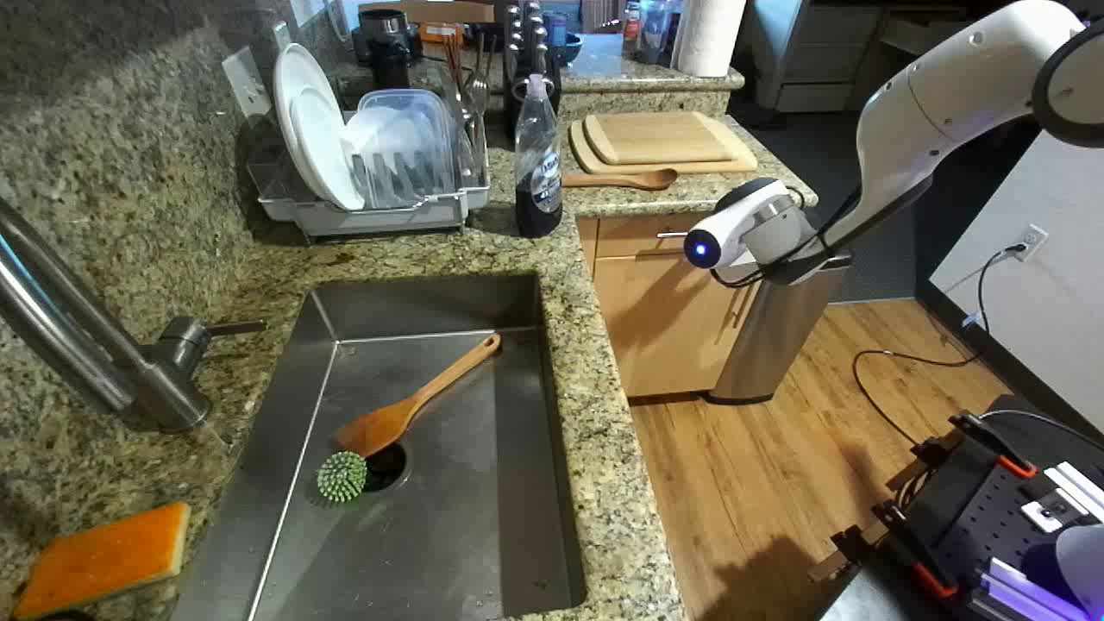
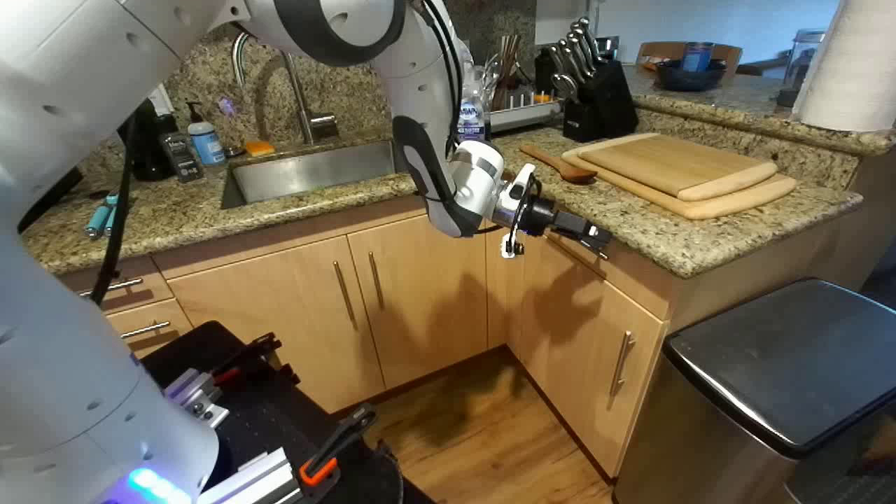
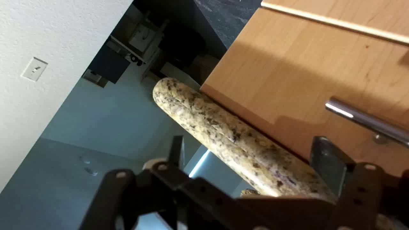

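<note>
My gripper (image 2: 598, 239) is held out in front of the counter's edge, close to the top drawer below it. In the wrist view its two fingers (image 3: 326, 163) stand wide apart, with nothing gripped. Past the fingers, the granite counter edge (image 3: 230, 134) runs diagonally, beside the wooden drawer front (image 3: 291, 72) and its metal handle (image 3: 368, 122). From the first exterior view, the arm's wrist (image 1: 747, 233) hides the fingers. A wooden spatula (image 1: 419, 398) lies in the steel sink (image 1: 445, 559), its blade by the drain, next to a round green scrubber (image 1: 341, 477).
Cutting boards (image 2: 697, 164) and a wooden spoon (image 2: 558, 164) lie on the counter behind the gripper. A dish rack (image 1: 373, 216), soap bottle (image 1: 538, 160) and orange sponge (image 1: 98, 559) surround the sink. A trash can (image 2: 798, 353) stands at the right; floor below the arm is clear.
</note>
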